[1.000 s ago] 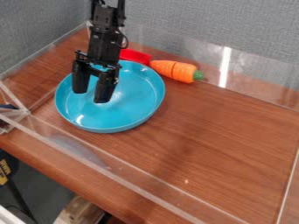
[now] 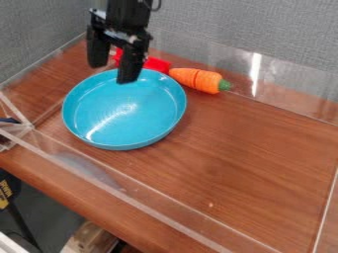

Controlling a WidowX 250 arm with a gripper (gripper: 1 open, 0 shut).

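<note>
My black gripper (image 2: 114, 61) hangs open above the back left of a blue round plate (image 2: 123, 117), its two fingers apart with nothing visible between them. The plate lies on the wooden table and looks empty. Behind it, partly hidden by the gripper, is a red object (image 2: 154, 63), and to its right lies an orange toy carrot (image 2: 197, 78) with a green end.
The wooden table (image 2: 244, 173) is clear on the right and front. Clear panels border it, with grey walls behind. A dark object (image 2: 7, 131) sits at the left edge, partly out of view.
My gripper has risen from low over the blue plate to above its back edge. The plate and carrot have stayed in place.
</note>
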